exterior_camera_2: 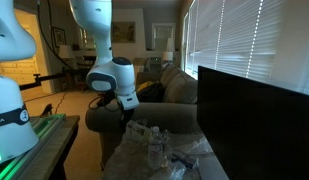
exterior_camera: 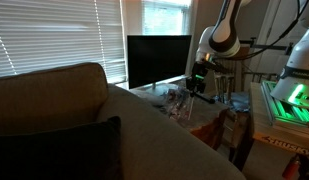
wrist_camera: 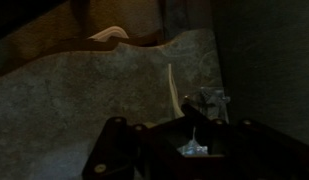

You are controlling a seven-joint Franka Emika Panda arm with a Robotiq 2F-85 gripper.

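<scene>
My gripper (exterior_camera: 197, 90) hangs above the far part of the low table, in front of the black screen's right side. In exterior view 2 the gripper (exterior_camera_2: 128, 105) is above a pale, crumpled-looking item (exterior_camera_2: 137, 131). Its dark fingers fill the bottom of the wrist view and look shut. A thin pale strip (wrist_camera: 174, 90) runs up from near the fingertips; whether it is between them or behind them, I cannot tell. Clear plastic bottles (exterior_camera_2: 156, 148) stand on the table beside the pale item. Clear plastic (wrist_camera: 208, 101) also shows right of the strip.
A large black screen (exterior_camera_2: 249, 120) walls off one side of the table. The brown sofa (exterior_camera: 164, 135) borders the other side. A white object (wrist_camera: 109, 33) lies low past the table's curved edge. Clear wrap (exterior_camera_2: 194, 148) lies near the screen.
</scene>
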